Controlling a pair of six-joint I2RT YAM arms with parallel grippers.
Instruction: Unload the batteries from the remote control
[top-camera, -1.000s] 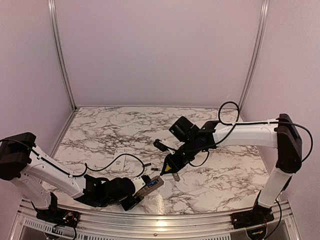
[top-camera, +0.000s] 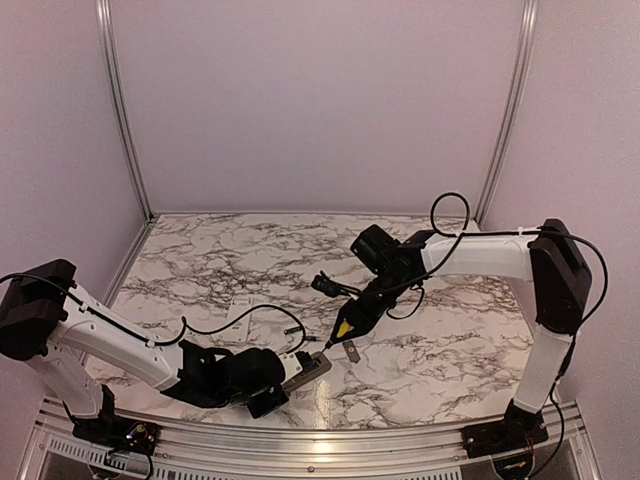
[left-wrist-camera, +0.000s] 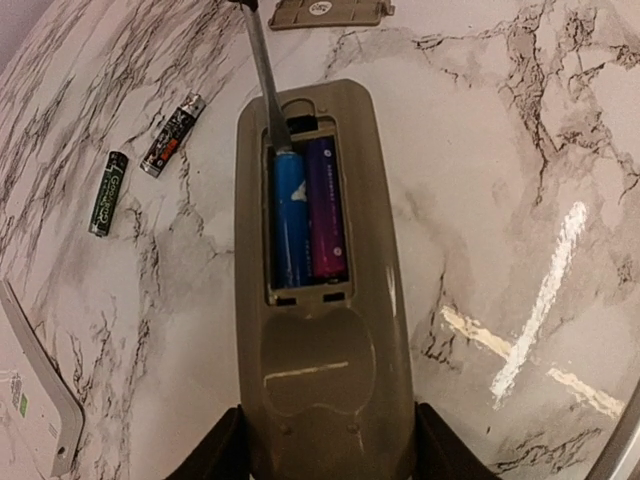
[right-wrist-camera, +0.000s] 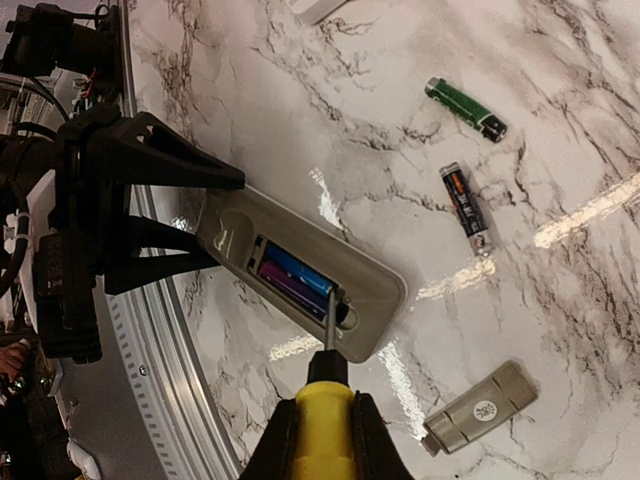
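The grey remote (left-wrist-camera: 320, 390) has its battery bay open, holding a blue battery (left-wrist-camera: 292, 220) and a purple battery (left-wrist-camera: 326, 210). My left gripper is shut on the remote's lower end. My right gripper is shut on a yellow-handled screwdriver (right-wrist-camera: 322, 420), whose metal tip reaches into the bay's end at the blue battery's top. In the top view both grippers meet at the front middle of the table.
A green battery (right-wrist-camera: 463, 108) and a black battery (right-wrist-camera: 464, 205) lie loose beside the remote. The battery cover (right-wrist-camera: 480, 408) lies apart. A white object (left-wrist-camera: 30, 390) lies left. The back of the table is clear.
The right arm has shifted slightly rightward in the top view with the screwdriver; the left gripper and remote have moved very slightly.
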